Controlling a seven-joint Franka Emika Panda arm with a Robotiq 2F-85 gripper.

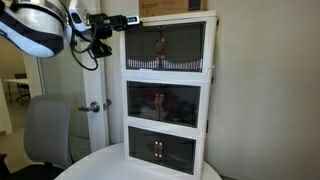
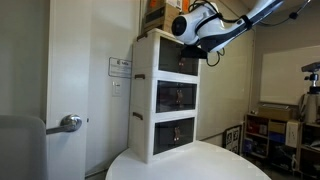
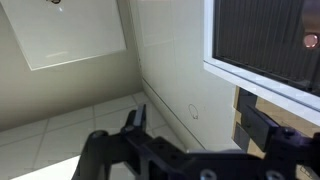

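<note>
A tall white cabinet [image 1: 165,128] stands on a white round table, with three stacked tiers of dark-paned double doors. Reddish-brown handles [image 1: 159,47] sit at the middle of the top tier; every door looks closed. My open gripper is near the cabinet's upper left corner in exterior view 1, high above the table. Nothing shows between its fingers. In the wrist view a dark door pane [image 3: 262,38] with a round brown knob [image 3: 310,41] lies beyond the fingers, apart from them. Whether the gripper touches the cabinet cannot be told from the exterior views.
Brown boxes [image 2: 165,14] rest on the cabinet's top. The white table [image 2: 185,165] has bare surface in front. A grey chair [image 1: 47,130] and a door with a lever handle [image 2: 66,124] are to the left; shelves [image 2: 270,125] stand far right in exterior view 2.
</note>
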